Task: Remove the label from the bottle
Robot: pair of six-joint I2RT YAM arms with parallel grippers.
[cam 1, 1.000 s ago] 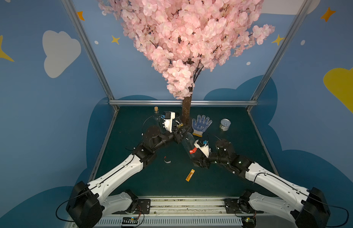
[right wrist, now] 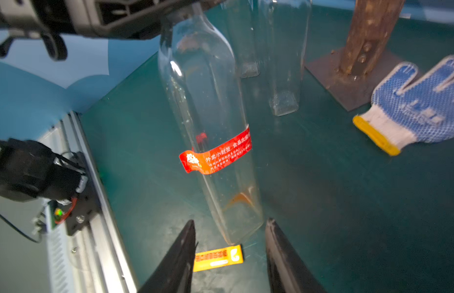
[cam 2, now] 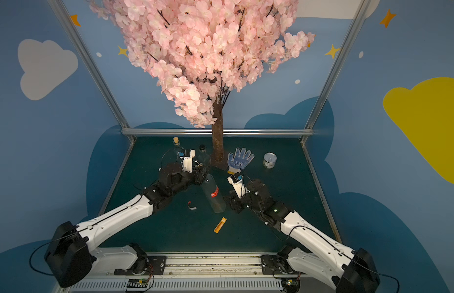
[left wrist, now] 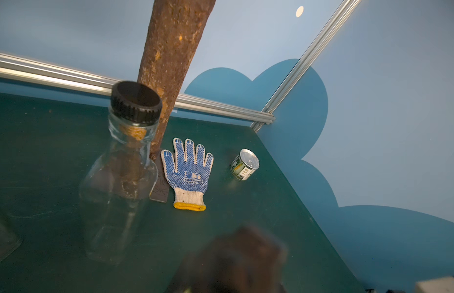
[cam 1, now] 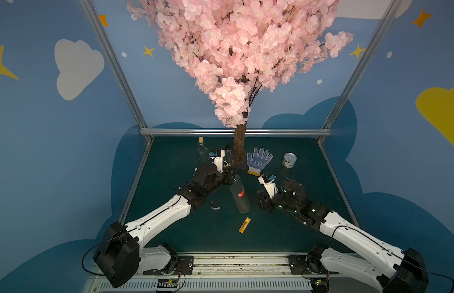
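Observation:
A clear glass bottle (right wrist: 212,97) with a red label (right wrist: 222,155) around its body hangs tilted in the right wrist view. One end of the label sticks out from the glass at the left. My left gripper (cam 1: 230,175) is shut on the bottle's neck; in the left wrist view only a blurred dark shape (left wrist: 241,263) shows at the bottom. To the right of the bottle's lower part is my right gripper, part open, its fingers apart and empty. The bottle's base appears above that gap in the right wrist view, not gripped.
An orange strip (cam 1: 244,225) and a small curved scrap (cam 1: 215,205) lie on the green table. Two corked or capped bottles, including a black-capped bottle (left wrist: 117,195), stand behind, near the tree trunk (cam 1: 240,141). A glove (cam 1: 258,161) and a can (cam 1: 289,160) lie beyond.
My right gripper has drawn away from the bottle's lower part, to the right and slightly back. The bottle, still with the left gripper, has swung its base leftward and hangs less slanted.

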